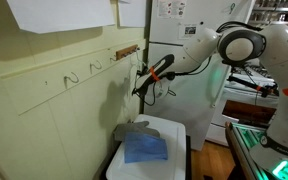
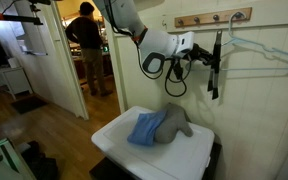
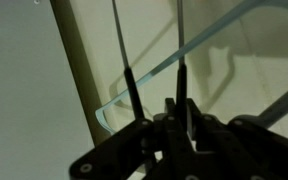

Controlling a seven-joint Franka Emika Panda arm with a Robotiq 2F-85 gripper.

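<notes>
A light blue hanger (image 2: 264, 47) hangs from the wall rack by its hook. My gripper (image 2: 213, 58) is up at the wall by the hanger's left end, beside a long dark upright shape (image 2: 216, 75). In the wrist view a pale blue hanger bar (image 3: 199, 40) runs diagonally past my gripper. The two dark fingers (image 3: 182, 85) show with a gap between them. Whether they grip the bar or anything else cannot be made out. From the other side my gripper (image 1: 140, 90) appears small and dark near the wall.
A white table (image 2: 114, 137) stands below, bearing a blue cloth (image 2: 147, 128) and a grey cloth (image 2: 174, 122). Wall hooks (image 1: 72, 77) line the pale panelling. A white fridge (image 1: 189, 85) stands beyond the arm. A person (image 2: 85, 42) is in the far doorway.
</notes>
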